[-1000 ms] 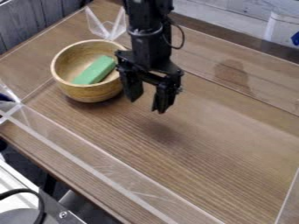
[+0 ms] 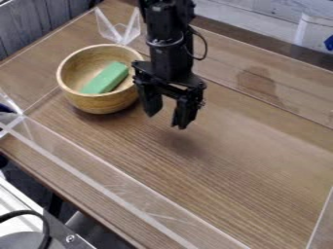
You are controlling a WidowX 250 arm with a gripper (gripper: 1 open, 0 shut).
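Note:
A round tan bowl (image 2: 78, 95) sits on the wooden table at the left. A green block (image 2: 107, 78) lies inside it. My black gripper (image 2: 166, 105) hangs over the table just right of the bowl, fingers pointing down and spread open, with nothing visible between them.
The wooden table (image 2: 235, 175) is bare to the right and in front. Clear plastic edging runs along the table's sides. White and grey items lie beyond the lower left corner and at the top right edge.
My gripper has shifted very slightly, its wrist a little more upright. The bowl and green block look unchanged.

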